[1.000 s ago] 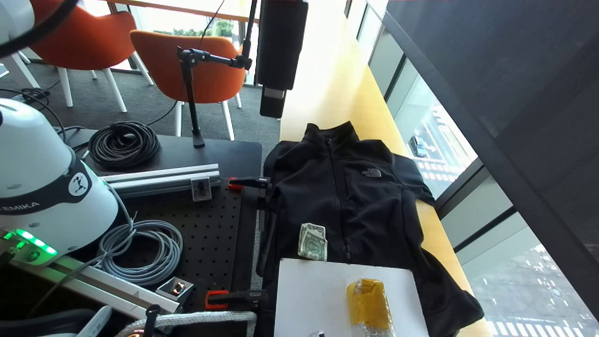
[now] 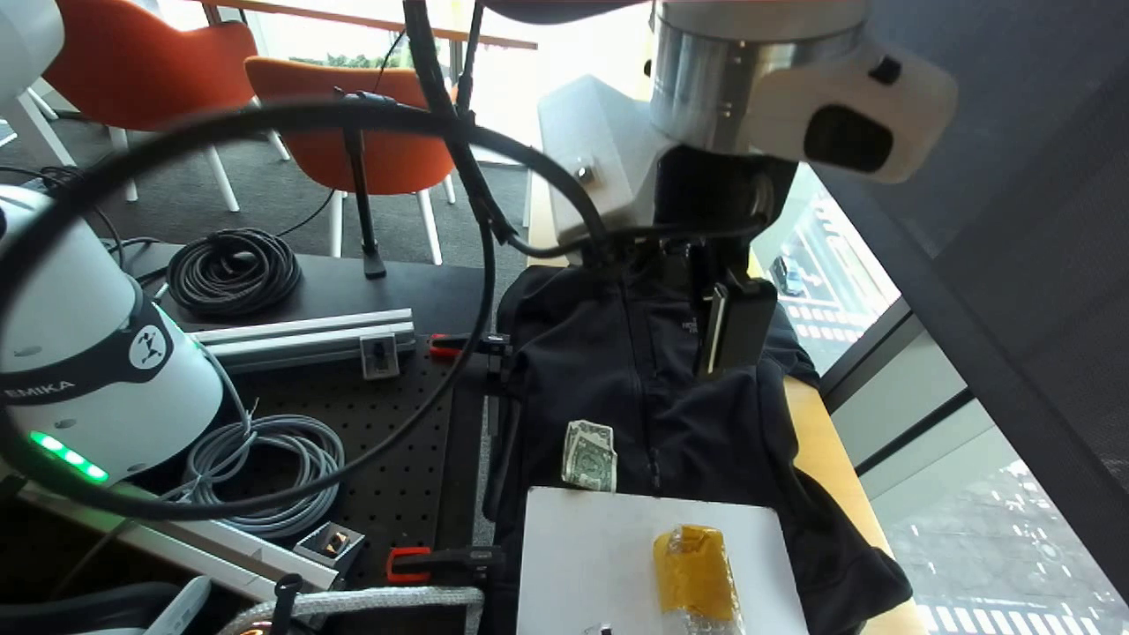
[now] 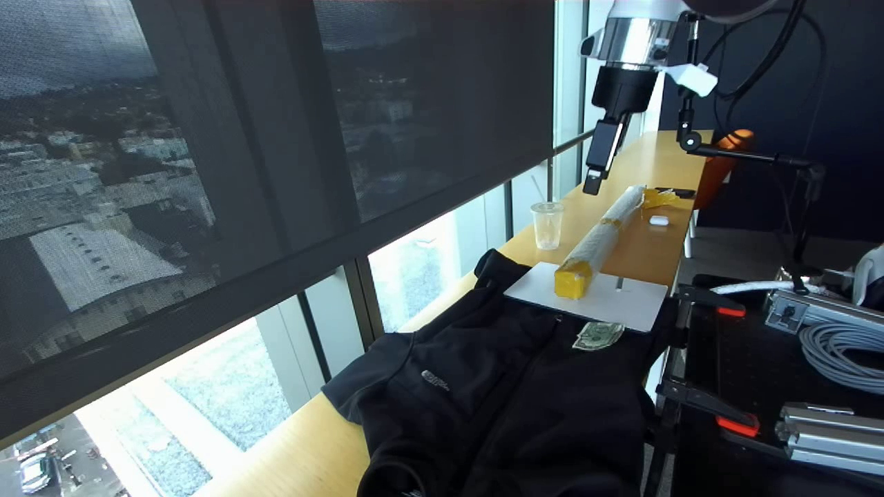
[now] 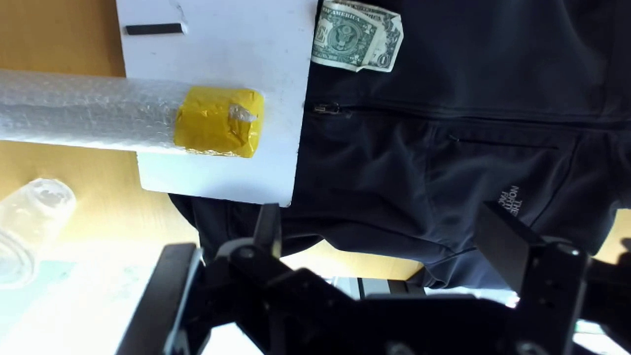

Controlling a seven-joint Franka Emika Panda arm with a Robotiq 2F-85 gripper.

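Observation:
In exterior view 1 my gripper (image 2: 730, 333) hangs over the upper part of a black zip jacket (image 2: 571, 370) spread on the wooden table. The wrist view shows its two dark fingers (image 4: 503, 245) wide apart, with nothing between them. A folded dollar bill (image 4: 355, 36) lies on the jacket against the edge of a white board (image 4: 219, 177). On the board rests the yellow-taped end (image 4: 219, 121) of a long bubble-wrapped roll (image 4: 88, 112). A small black strip (image 4: 155, 28) also lies on the board.
A clear plastic cup (image 3: 547, 225) stands between the roll and the window. Clamps (image 2: 444, 563) hold the black table's edge beside the jacket. A black cable loops from the arm.
The arm has swung from the upper middle toward the window side in exterior view 1, now covering the jacket's collar. The jacket, bill, board and roll have not moved.

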